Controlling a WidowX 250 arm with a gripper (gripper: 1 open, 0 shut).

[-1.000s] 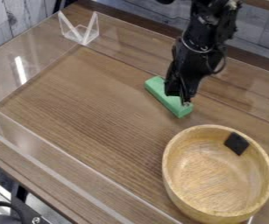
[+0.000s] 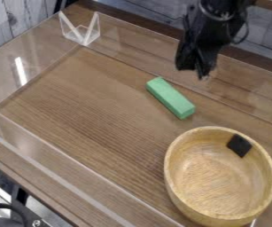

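The black gripper hangs in the upper right of the camera view, blurred, above and behind a green block that lies on the wooden table. Its fingertips look close together, though the blur hides whether they are shut; nothing shows held.
A round tan basin with a black patch on its rim fills the lower right. A clear plastic object stands at the back left. The left and middle of the table are clear.
The gripper has moved up and away from the green block, which stays on the table in about the same place.
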